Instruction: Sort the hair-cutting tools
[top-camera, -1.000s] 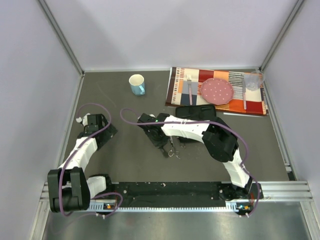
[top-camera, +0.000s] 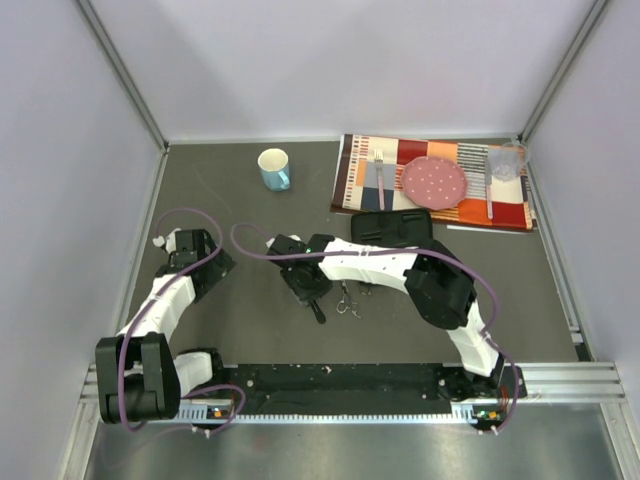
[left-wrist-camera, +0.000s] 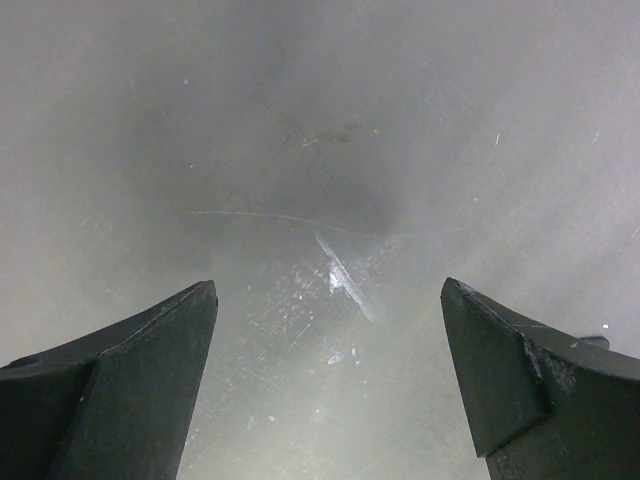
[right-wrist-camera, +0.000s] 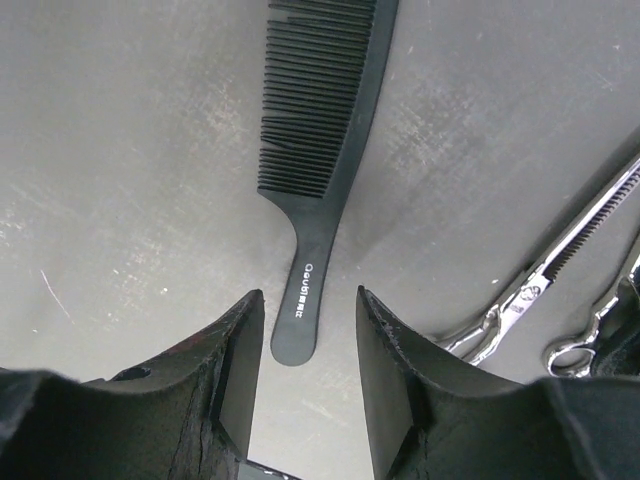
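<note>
A black comb (right-wrist-camera: 318, 150) lies flat on the table, its handle end under the gap between the fingers of my right gripper. That gripper is open and grips nothing; the comb's handle (top-camera: 318, 312) pokes out below it in the top view. Just right of the comb are thinning scissors (right-wrist-camera: 540, 280) and another pair of scissors (right-wrist-camera: 575, 352), partly cut off by the frame and a finger. A black case (top-camera: 390, 226) sits behind the right arm, partly covered. My left gripper hangs open over bare table at the left.
At the back stands a blue mug (top-camera: 274, 169). A striped placemat (top-camera: 412, 150) at the back right carries a pink plate (top-camera: 434, 182), a fork (top-camera: 379, 180), a knife (top-camera: 489, 188) and a clear glass (top-camera: 507, 160). Between the two grippers the table is clear.
My right gripper has since moved a little left, over the comb. The left arm is still.
</note>
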